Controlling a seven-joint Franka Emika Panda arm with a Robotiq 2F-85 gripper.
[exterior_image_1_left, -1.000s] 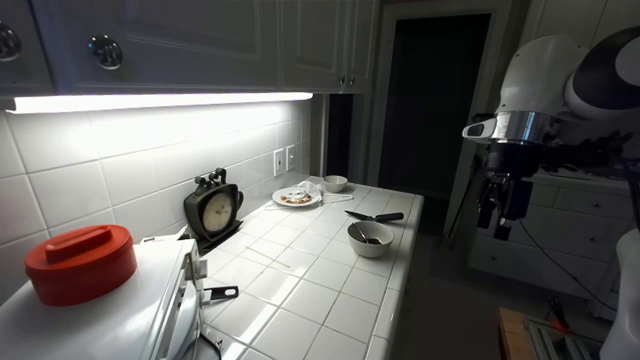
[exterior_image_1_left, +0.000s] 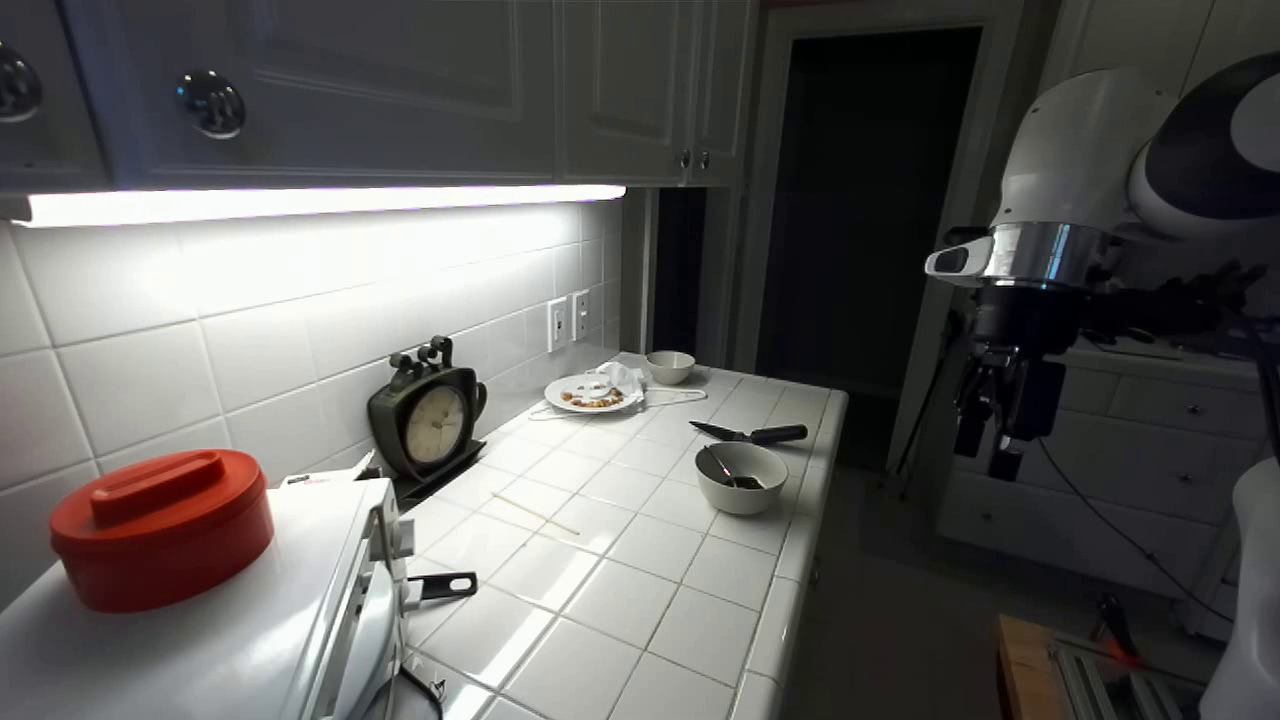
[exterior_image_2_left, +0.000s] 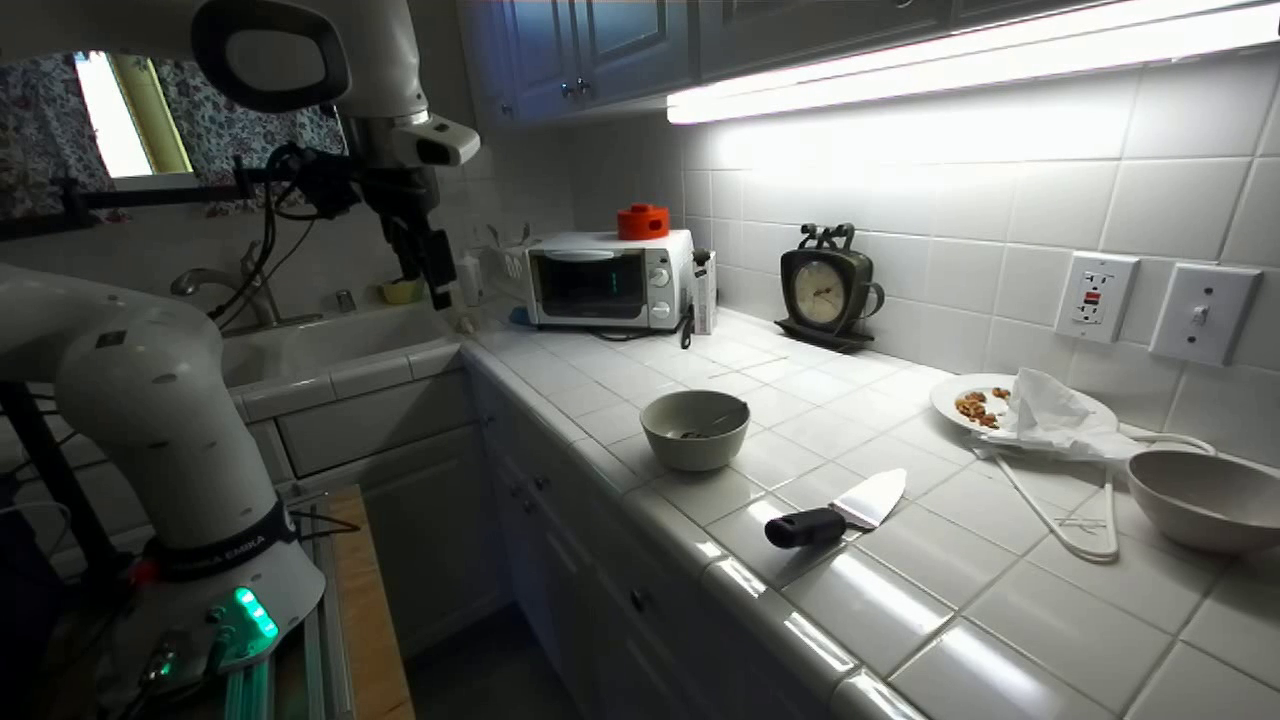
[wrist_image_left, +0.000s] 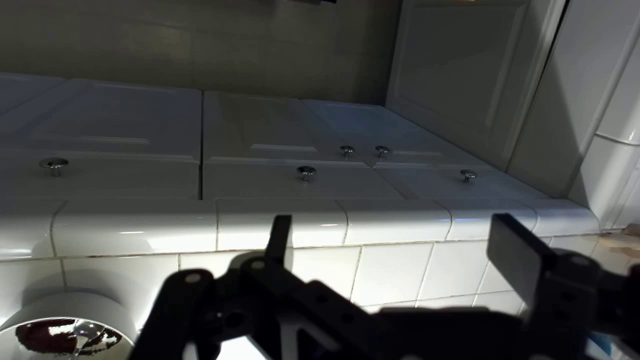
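My gripper stands open, its two dark fingers wide apart with nothing between them. In the first exterior view the gripper (exterior_image_1_left: 990, 456) hangs in the air to the right of the counter, clear of everything on it. A pale bowl (exterior_image_1_left: 741, 494) with something dark and a utensil inside stands near the counter's edge. Behind it lies a cake server (exterior_image_2_left: 840, 510) with a black handle and a metal blade. Farther along is a white plate (exterior_image_1_left: 573, 394) with bits of food and crumpled wrap, and a second bowl (exterior_image_2_left: 1206, 498) is beside it.
A white toaster oven (exterior_image_2_left: 606, 282) carries a red lidded container (exterior_image_1_left: 168, 528). An old-style clock (exterior_image_1_left: 434, 422) leans by the wall. A thin stick (exterior_image_1_left: 534, 515) lies on the tiles. The counter's middle is mostly free; cabinets hang above it.
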